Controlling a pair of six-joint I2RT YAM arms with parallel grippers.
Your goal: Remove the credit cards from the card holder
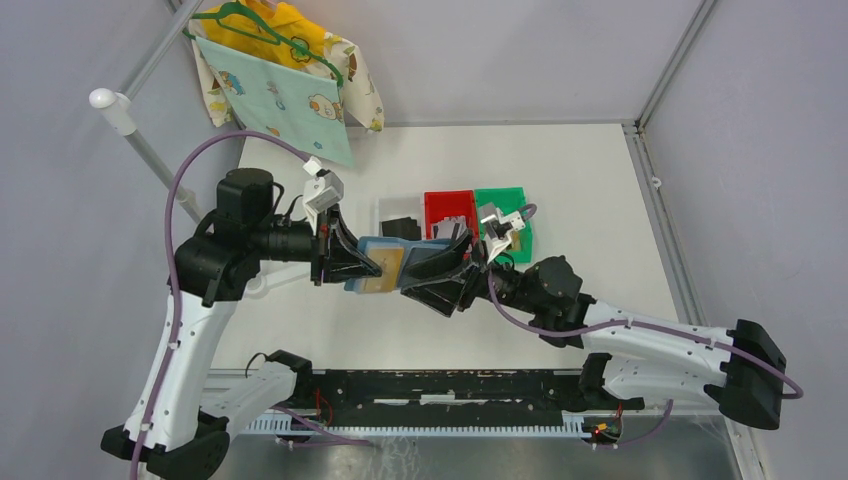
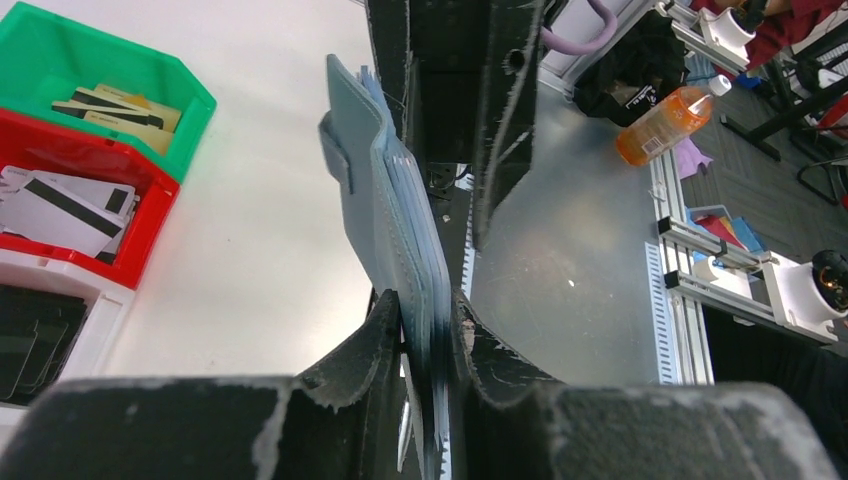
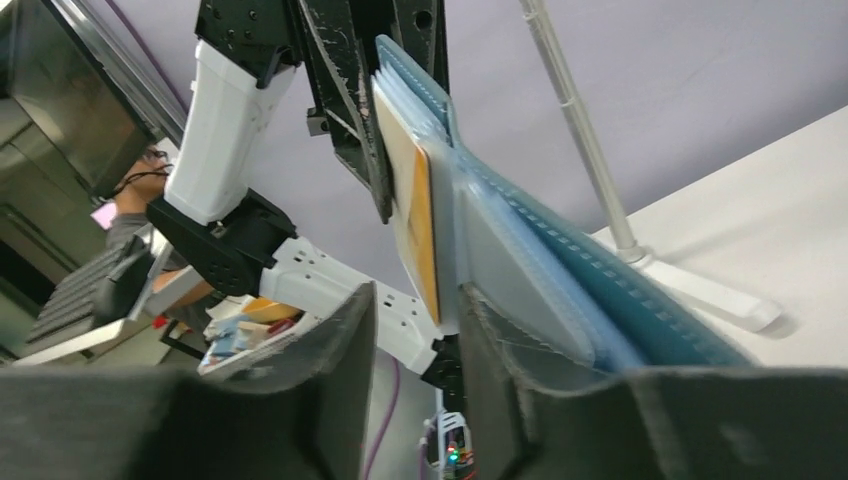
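The blue card holder, with clear sleeves along one side, is held above the table. My left gripper is shut on its left end. A pale card with a gold stripe shows at the holder's face in the right wrist view. My right gripper stands open at the holder's other end, its fingers spread apart. In the right wrist view the card's lower edge lies between its fingertips, near one of them; no grip on it shows.
A red bin with white cards, a green bin with gold-coloured cards and a white bin with black cards stand behind the holder. Hanging clothes are at the back left. The table's right side is clear.
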